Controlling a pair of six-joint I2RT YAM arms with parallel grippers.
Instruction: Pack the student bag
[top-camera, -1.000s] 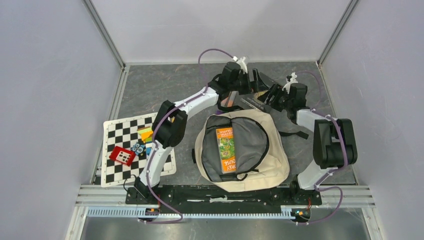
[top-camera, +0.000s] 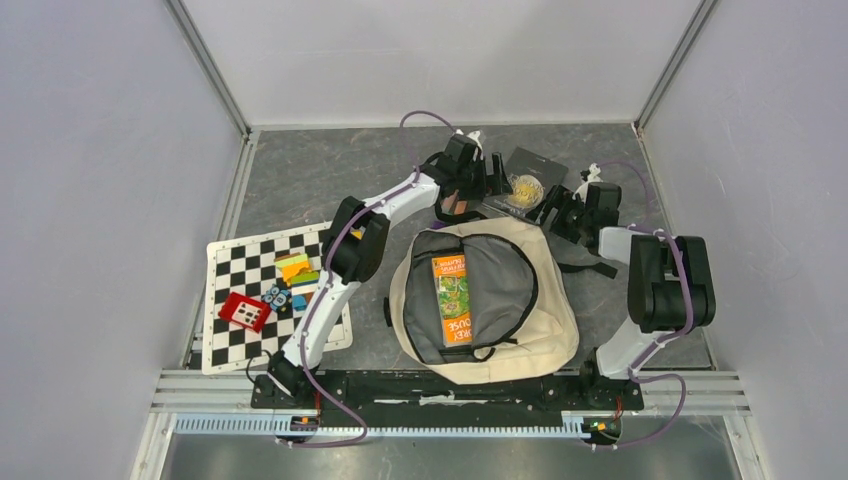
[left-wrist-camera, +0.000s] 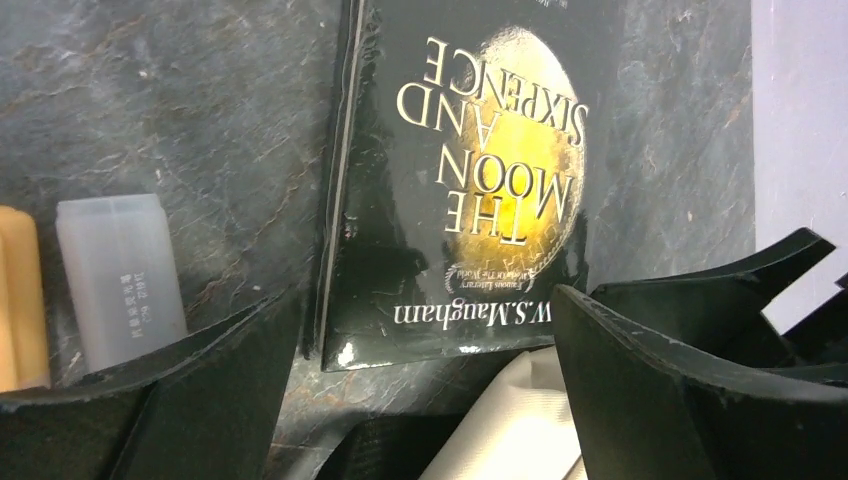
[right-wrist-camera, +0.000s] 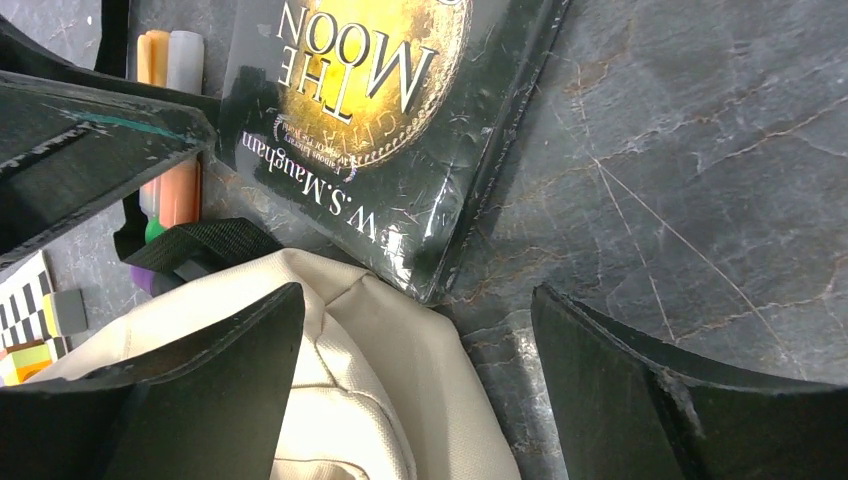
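A black book, "The Moon and Sixpence" (left-wrist-camera: 460, 120), lies on the grey surface behind the bag (top-camera: 540, 300), which is open with an orange book (top-camera: 451, 290) inside. My left gripper stands open over the book's near edge, nothing between its fingers. My right gripper is open at the book's lower corner, by the bag's cream rim, also empty. Markers (right-wrist-camera: 182, 70) lie left of the book, beside a black strap.
A checkerboard (top-camera: 240, 260) with a red case (top-camera: 245, 311) and small coloured items lies at the left. The surface at the back left is clear. Walls bound the sides and back.
Both arms have shifted slightly, the left gripper back toward the left and the right one outward from the book, so more of the book's cover shows from above.
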